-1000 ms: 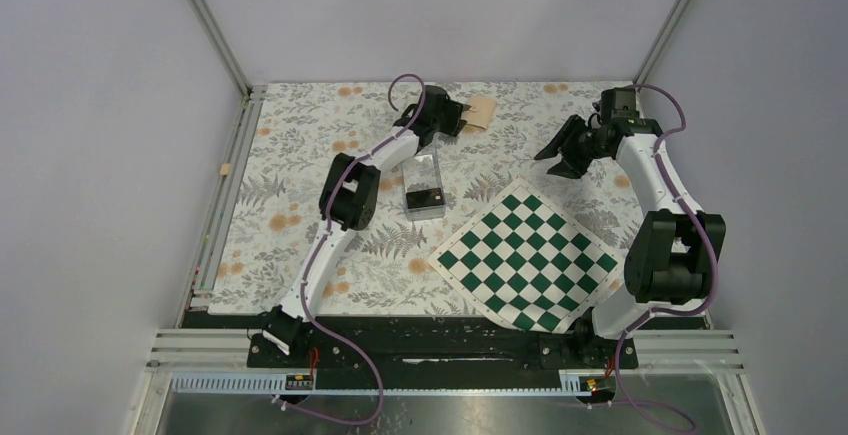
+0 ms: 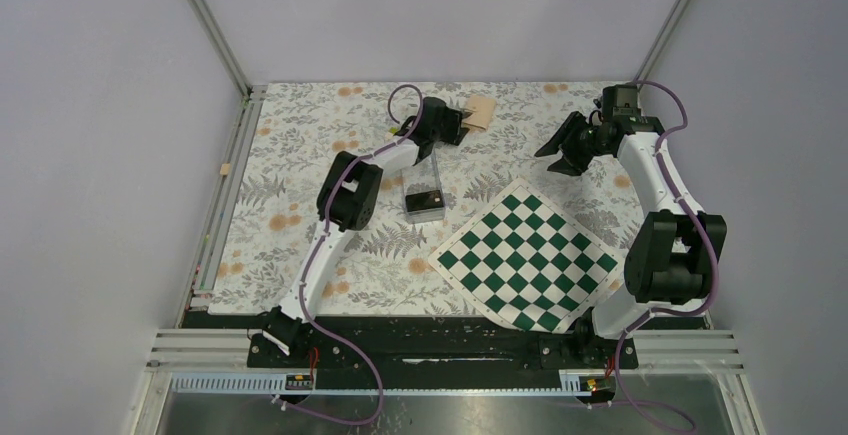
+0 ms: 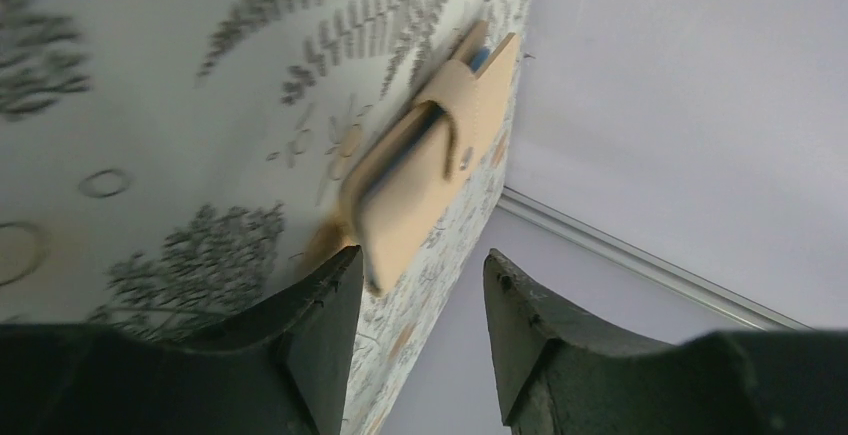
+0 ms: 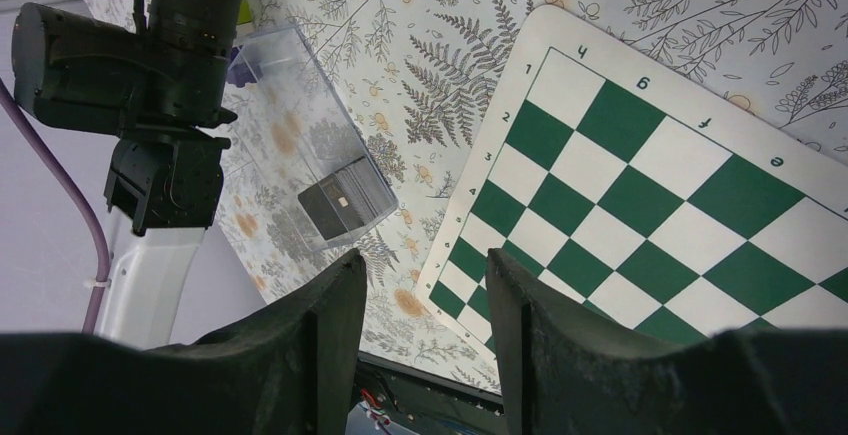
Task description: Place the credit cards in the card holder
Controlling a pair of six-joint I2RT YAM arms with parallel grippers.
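A tan card holder (image 3: 478,105) with a strap lies on the patterned table at the back, and a bit of something blue shows at its far end. My left gripper is open close to the holder's near end, nothing between its fingers. From above, this gripper (image 2: 466,125) sits just left of the tan holder (image 2: 479,112). Inside a clear box, dark cards (image 4: 342,198) lie at the near end. My right gripper is open and empty above the right side of the table; the top view shows it (image 2: 545,161) well away from the holder.
The clear box (image 2: 439,175) stands left of centre, partly under the left arm. A green and white chessboard mat (image 2: 525,255) covers the front right. Bare table lies between the holder and my right gripper.
My left gripper has come slightly toward the table's front beside the holder. The right arm has barely moved. Holder, box and mat stay where they were.
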